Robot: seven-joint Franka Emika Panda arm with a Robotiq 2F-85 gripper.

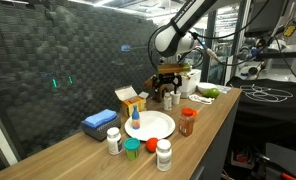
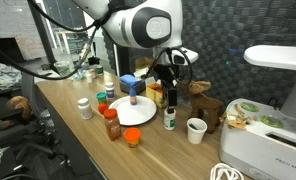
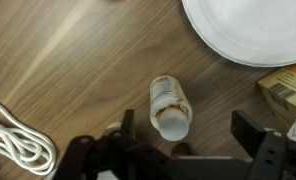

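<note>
In the wrist view a small white-capped bottle point(image 3: 170, 112) stands between the open fingers of my gripper, and neither finger is seen touching it. Exterior view 2 has the same bottle point(image 2: 170, 117) upright on the wooden table, with my gripper point(image 2: 172, 98) pointing down just over it. At the far end of the table in exterior view 1, my gripper point(image 1: 170, 84) partly hides the bottle point(image 1: 168, 100).
A white plate point(image 1: 150, 126) holding a blue bottle point(image 1: 135, 118) lies close by. Several jars, an orange-lidded one point(image 2: 133, 137) among them, stand around it. A white mug point(image 2: 196, 130), brown figure point(image 2: 201, 100) and coiled white cord point(image 3: 22, 139) are near the bottle.
</note>
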